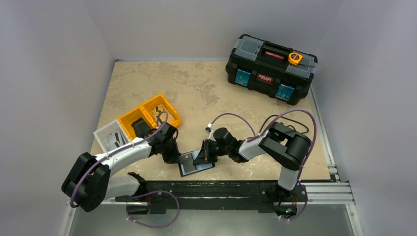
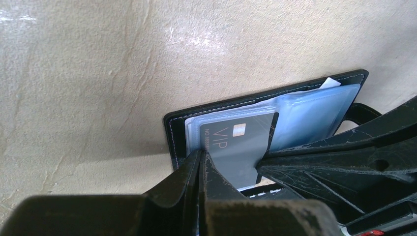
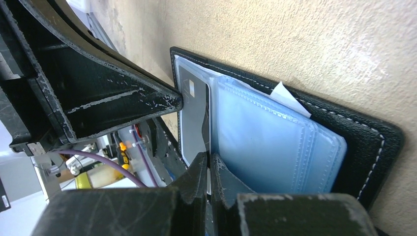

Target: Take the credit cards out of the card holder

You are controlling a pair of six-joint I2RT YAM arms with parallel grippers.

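Observation:
The black card holder (image 1: 189, 167) lies open on the table, with blue plastic sleeves (image 2: 314, 118) and a grey VIP card (image 2: 233, 142) in one of them; a white slip (image 3: 290, 101) pokes out. My left gripper (image 1: 174, 160) is shut, its tips (image 2: 187, 182) at the holder's left part by the card. My right gripper (image 1: 206, 157) is shut, its tips (image 3: 192, 182) on the edge of the grey card beside the sleeves; whether anything thin is between them I cannot tell.
An orange bin (image 1: 172, 114) and white tray (image 1: 101, 132) sit at left. A black toolbox (image 1: 265, 69) with a tape measure stands at the back right. The middle of the table behind the holder is clear.

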